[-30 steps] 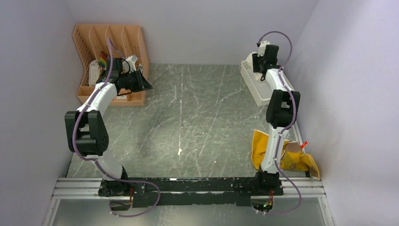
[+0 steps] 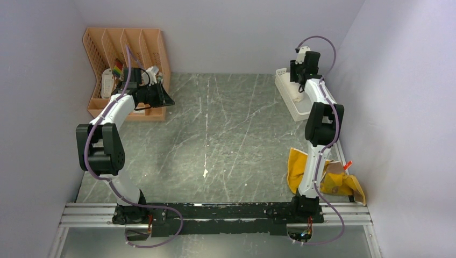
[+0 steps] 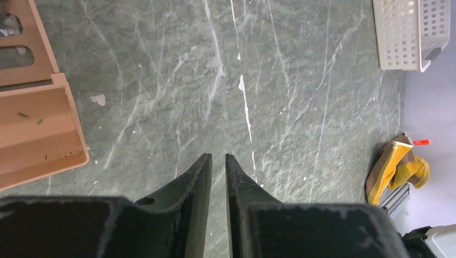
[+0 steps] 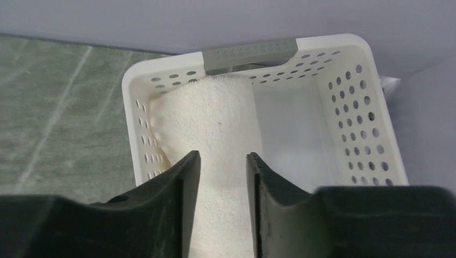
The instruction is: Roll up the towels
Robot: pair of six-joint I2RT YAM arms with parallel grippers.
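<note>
A white towel (image 4: 223, 123) lies along the left side of a white perforated basket (image 4: 352, 102), reaching up against the basket's far wall. Above it hovers my right gripper, open, with a gap between its fingers and the towel visible through it. In the top view the right gripper (image 2: 293, 71) is over the far end of the basket (image 2: 296, 109), hiding part of the towel (image 2: 296, 97). My left gripper stands slightly open with only bare table seen between its fingers; from above, it sits at the right edge of the wooden organizer (image 2: 165, 88).
Yellow-and-brown cloth (image 2: 336, 180) lies bunched at the front right, partly under the right arm. The organizer at the back left holds several small items. Between it and the basket the grey marble table (image 2: 226, 129) is clear.
One second ago the white towel was raised at the right gripper; now it lies down in the basket, free of the fingers. The right gripper has shifted slightly right; the left arm moved very little.
</note>
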